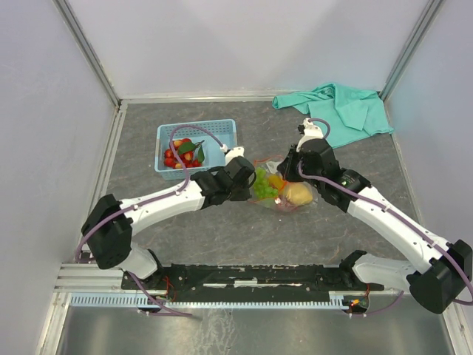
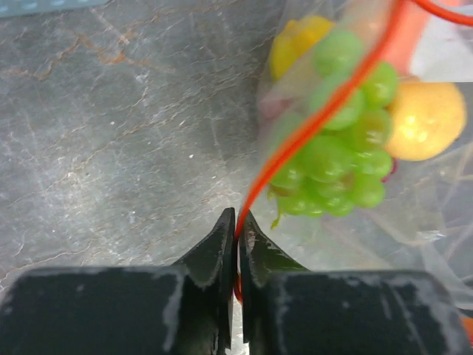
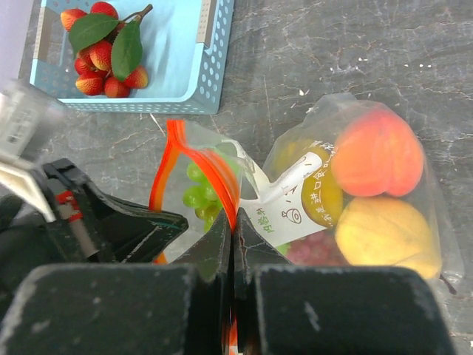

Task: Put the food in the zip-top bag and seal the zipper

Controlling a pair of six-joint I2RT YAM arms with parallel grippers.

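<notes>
The clear zip top bag (image 1: 283,204) lies mid-table with its orange-edged mouth spread towards the left. Inside are green grapes (image 2: 332,166), a peach (image 3: 378,151), a yellow fruit (image 3: 388,235) and some reddish grapes (image 3: 316,248). My left gripper is shut on the orange zipper edge (image 2: 295,140), low beside the green grapes. Farther along that edge, my right gripper is shut with the orange strip (image 3: 214,174) running between its fingertips. The mouth gapes between the two grippers. Part of the bag is hidden under the right gripper in the top view.
A light blue basket (image 1: 160,148) holding red fruit with green leaves (image 1: 182,153) stands at the back left. A turquoise cloth (image 1: 336,111) lies at the back right. Bare table (image 1: 244,240) extends in front of the bag.
</notes>
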